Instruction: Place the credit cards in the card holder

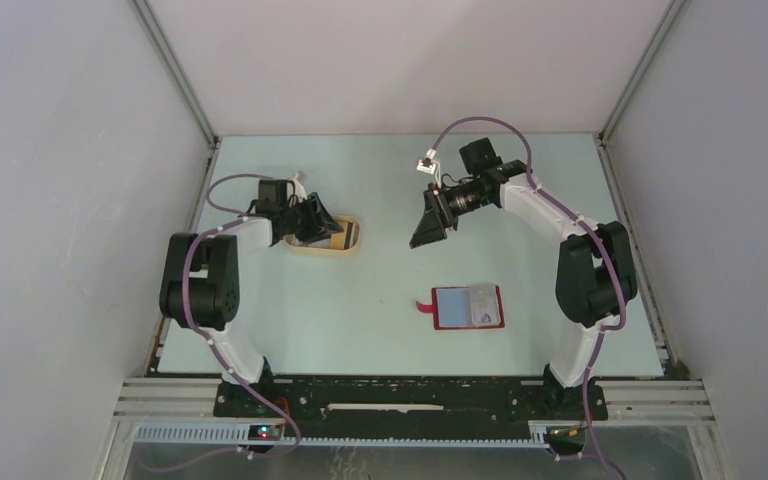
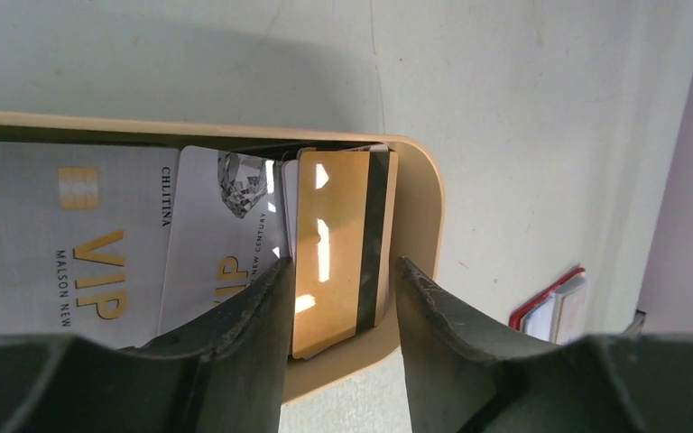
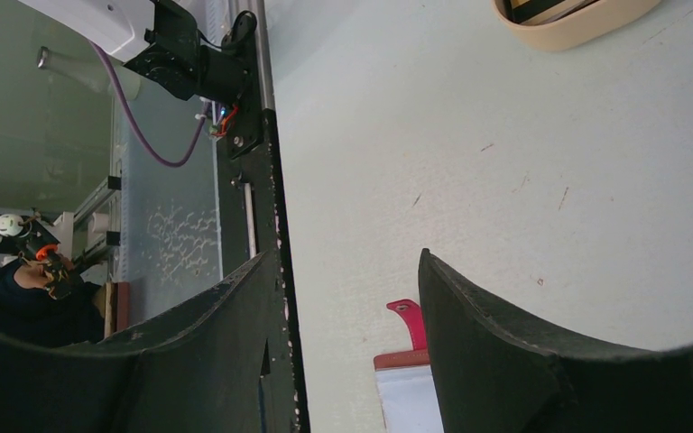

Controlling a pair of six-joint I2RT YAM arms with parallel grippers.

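Observation:
A beige tray point(image 1: 322, 249) holds credit cards. In the left wrist view it has a silver VIP card point(image 2: 108, 225), a second silver card point(image 2: 207, 216) and a gold card point(image 2: 334, 234) with a black stripe. My left gripper is low over it, part open, fingers either side of the gold card's lower part. An open red card holder point(image 1: 467, 307) with clear sleeves lies at the front right in the top view. My right gripper point(image 1: 430, 228) hangs above the middle right of the table, open and empty; the holder's red strap point(image 3: 406, 317) shows below it.
The table between tray and holder point(image 1: 380, 280) is bare. Both arms rise from the front rail, and pale walls enclose the sides and back.

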